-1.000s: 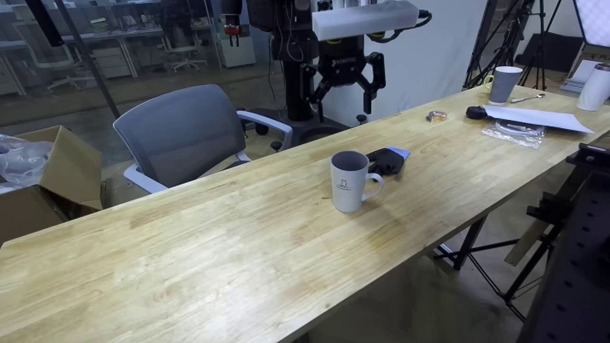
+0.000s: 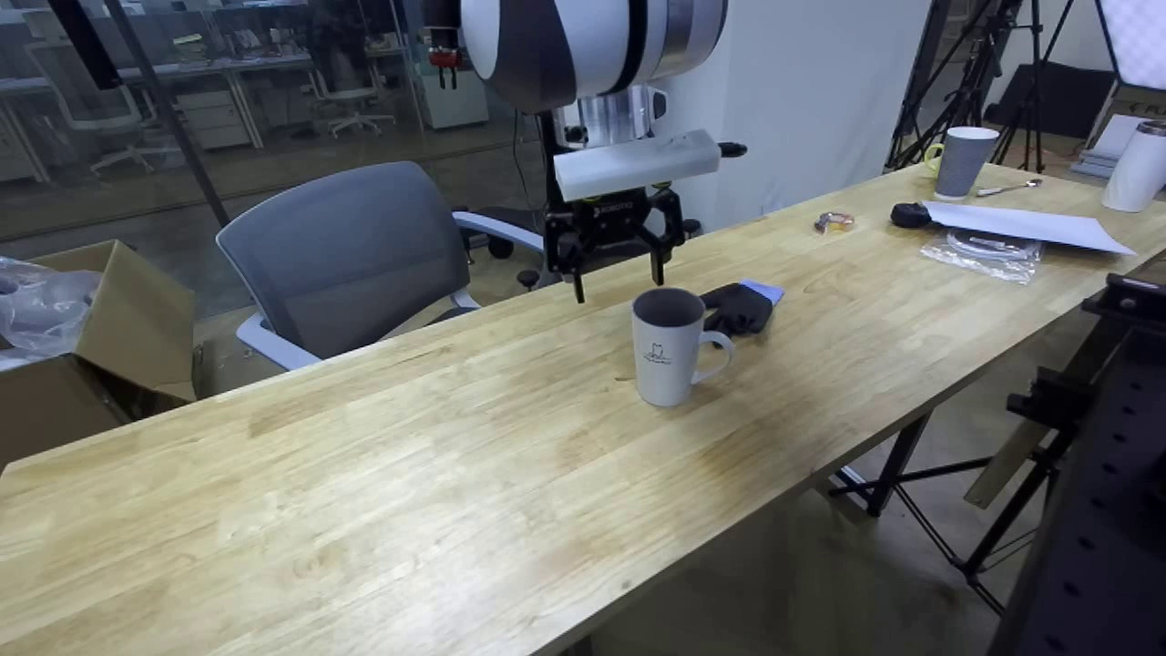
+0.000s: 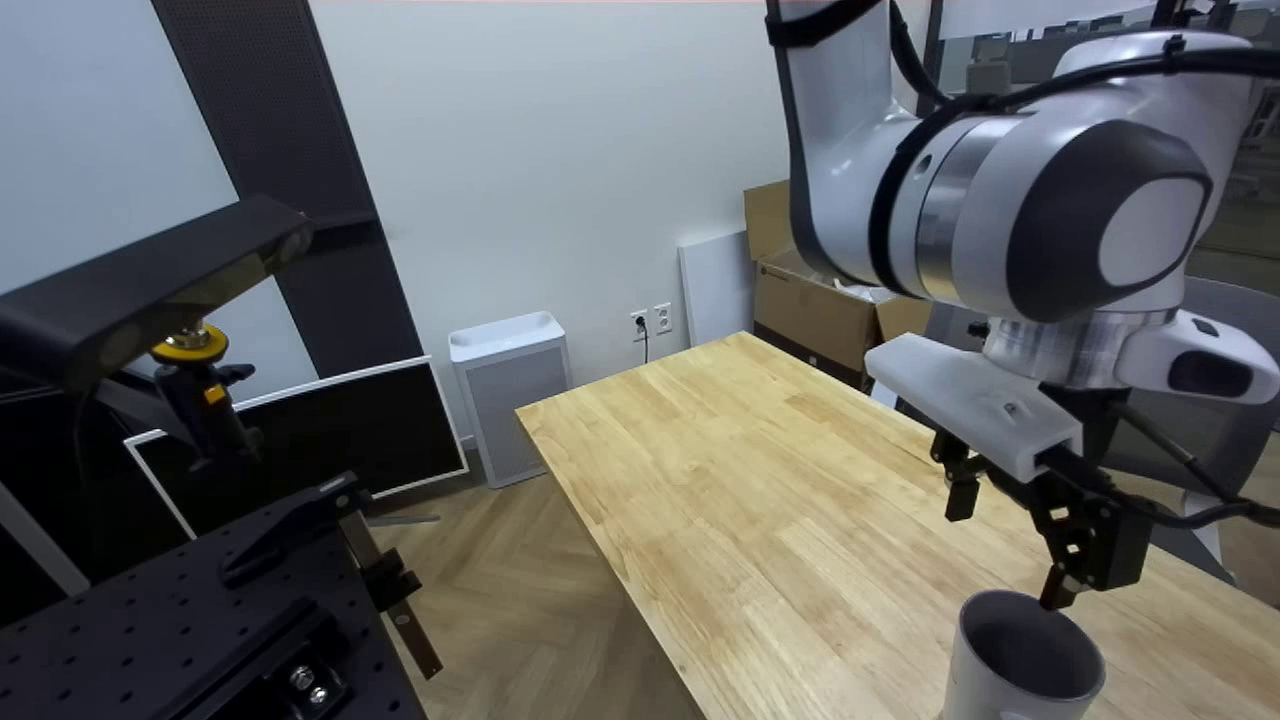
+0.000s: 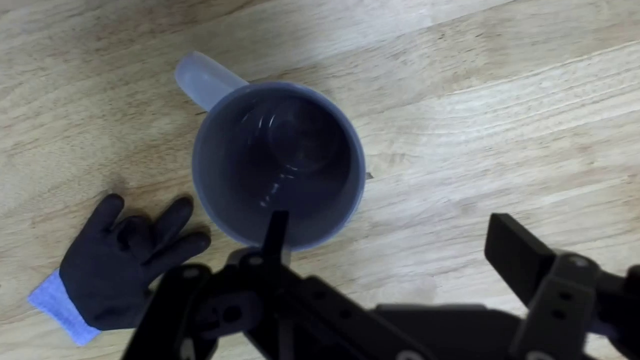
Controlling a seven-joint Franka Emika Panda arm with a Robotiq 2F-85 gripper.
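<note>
A white mug [image 2: 662,361] with a dark inside and a small printed drawing stands upright on the wooden table, its handle pointing right in exterior view 1. From the wrist view I look down into the mug [image 4: 279,162]. My gripper [image 2: 618,284] hangs above the table on the chair side of the mug, higher than its rim. Its fingers are spread wide with nothing between them. One of the fingers [image 4: 276,237] overlaps the mug's near rim in the wrist view; the other is well to the right. In exterior view 2 the mug [image 3: 1020,654] is cut off at the bottom edge.
A black glove [image 4: 114,270] with a blue cuff lies close to the mug. At the table's far end are a grey cup [image 2: 966,164], a white sheet [image 2: 1027,226], a plastic bag [image 2: 989,257] and a white bottle [image 2: 1139,166]. The table's left half is bare.
Over the last second my gripper has come down and to the left in exterior view 1, nearer the mug, with its fingers still spread. The mug and glove have stayed put.
</note>
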